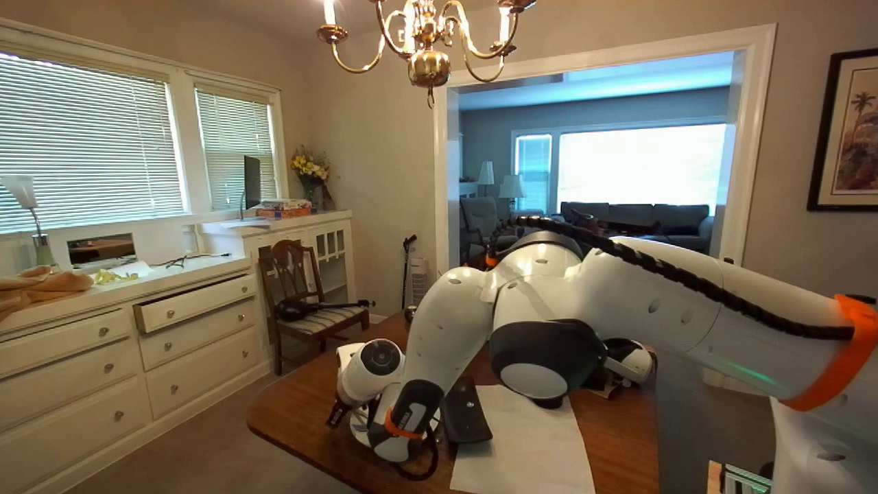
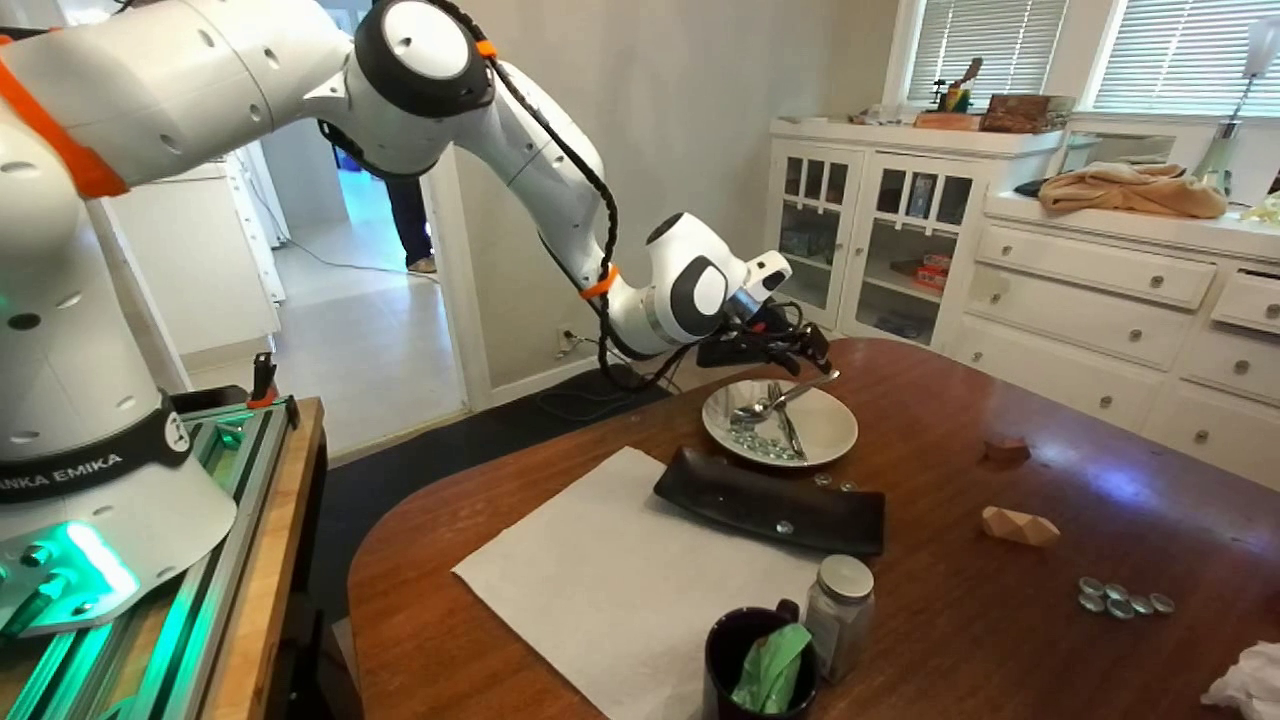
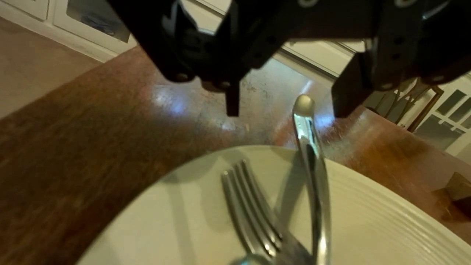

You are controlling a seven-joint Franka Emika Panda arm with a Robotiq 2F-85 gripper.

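Note:
In the wrist view, my gripper's [image 3: 289,103] two fingers stand apart over the far rim of a cream plate [image 3: 198,185]. The upturned tip of a shiny cutlery handle [image 3: 314,172] shows in the gap between them, nearer the right finger, with no grip visible on it. A fork [image 3: 254,212] lies on the plate, tines toward the far rim. From exterior view 2, my gripper [image 2: 818,358] is low beside the plate [image 2: 836,422], where a spoon [image 2: 756,412] and several clear glass pieces [image 2: 758,444] also rest. The arm hides the gripper in exterior view 1.
Near the plate are a black tray [image 2: 780,510] and white paper [image 2: 576,576]. A dark mug [image 2: 729,654] holding something green stands beside a lidded jar [image 2: 840,612]. Wooden blocks [image 2: 1020,526] and several glass pieces [image 2: 1122,600] lie across the table.

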